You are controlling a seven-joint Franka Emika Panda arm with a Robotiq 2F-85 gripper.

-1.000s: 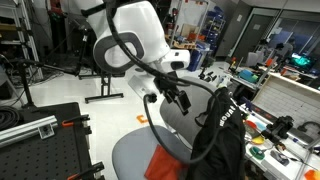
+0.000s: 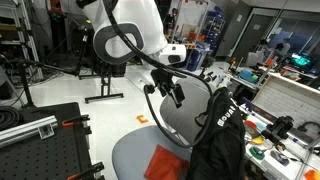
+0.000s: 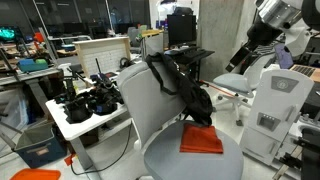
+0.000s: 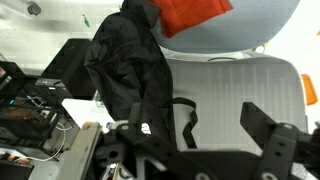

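Observation:
A red folded cloth [image 3: 201, 138] lies flat on the seat of a grey chair [image 3: 165, 158]. Over the chair's backrest hangs a black garment or bag [image 2: 221, 140] with a strap; in the wrist view this black fabric [image 4: 128, 65] spreads left of centre, and the red cloth [image 4: 190, 12] shows at the top edge. My gripper is open above the chair, its two dark fingers well apart and nothing between them. Both exterior views show it in the air, clear of the cloth and the black fabric.
A white bench [image 3: 85, 122] with black items stands behind the chair in exterior view 2. White drawers [image 3: 270, 110] stand on the right there. An orange bin [image 3: 38, 146] sits on the floor at left. The air around the gripper looks free.
Compared with one second ago, my gripper has shifted slightly and its wrist has turned a little.

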